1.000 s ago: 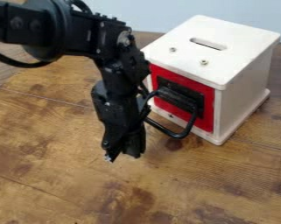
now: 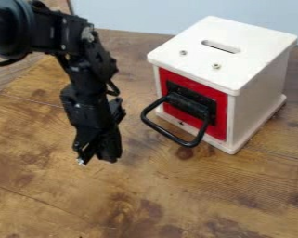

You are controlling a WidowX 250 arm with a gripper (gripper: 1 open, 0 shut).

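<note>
My black gripper (image 2: 84, 156) points down just above the wooden table on the left, shut, with nothing visible between its fingers. To its right stands a white wooden box (image 2: 255, 93) with a red front panel (image 2: 219, 130), a slot on top and a black loop handle (image 2: 173, 136) sticking out from a black mount on that panel. The gripper is apart from the handle, to its left.
The bare wooden table (image 2: 151, 200) is clear in front of and around the box. A pale wall runs along the back; a lighter surface shows at the far left edge.
My arm and gripper have moved left, away from the box and its handle, opening a gap and uncovering more of the handle.
</note>
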